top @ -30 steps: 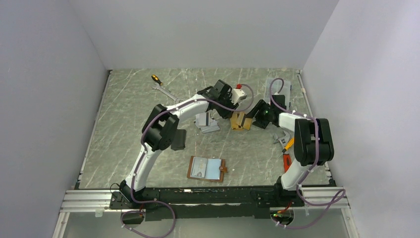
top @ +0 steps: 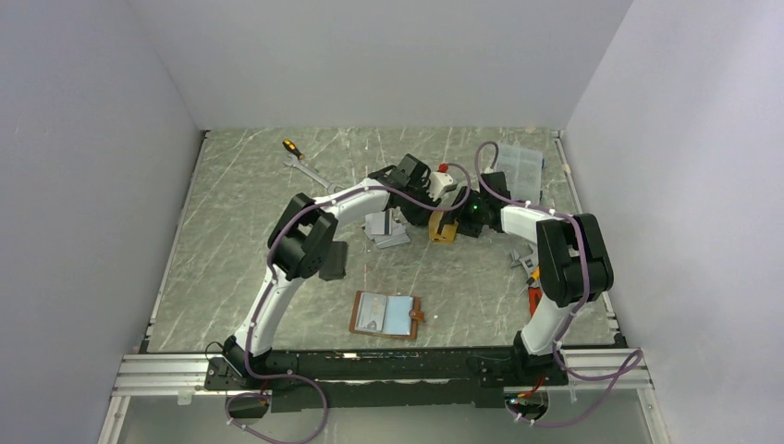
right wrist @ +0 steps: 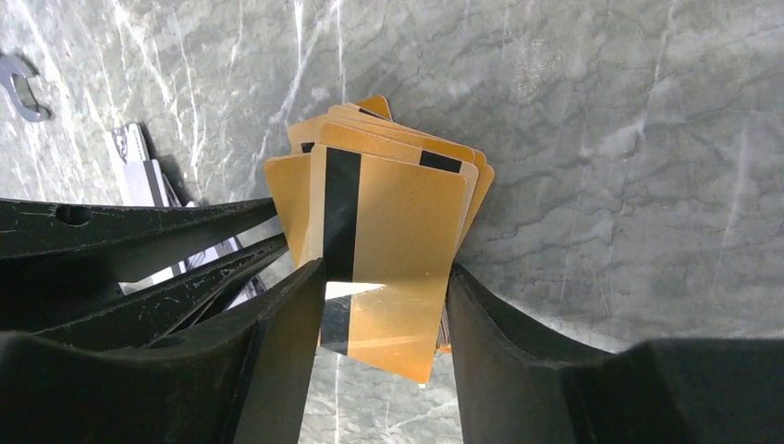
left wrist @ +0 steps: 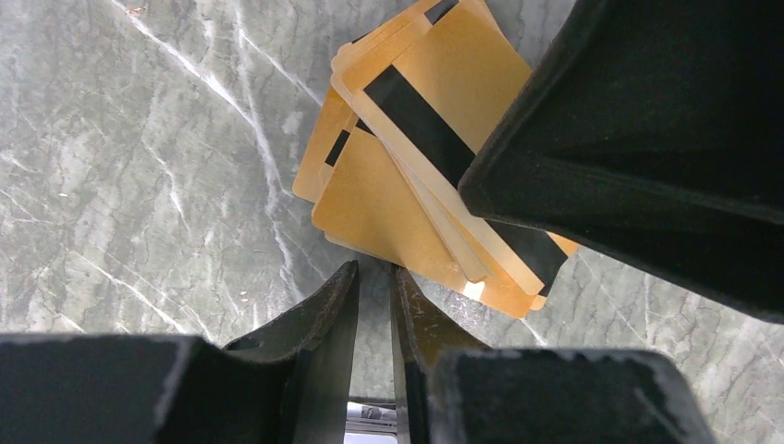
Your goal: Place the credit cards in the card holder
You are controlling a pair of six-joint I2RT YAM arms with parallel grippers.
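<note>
A fanned stack of gold credit cards with black stripes (top: 442,229) (left wrist: 444,83) (right wrist: 398,222) lies on the marble between the grippers. My right gripper is open around the stack, fingertips at either side. My left gripper is closed at the stack's near edge; whether anything is between its tips is unclear. A brown open holder with pale sleeves (top: 398,315) lies near the front edge; whether it is the card holder cannot be told.
Grey-white cards (top: 393,239) and a dark flat item (top: 333,262) lie left. A wrench (top: 308,172) and screwdriver (top: 292,148) are at back left, a clear box (top: 526,166) at back right, tools (top: 534,297) at right. The front left is clear.
My right gripper has moved left over the gold cards, which have gathered slightly leftward into a tighter stack. My left gripper has shifted slightly.
</note>
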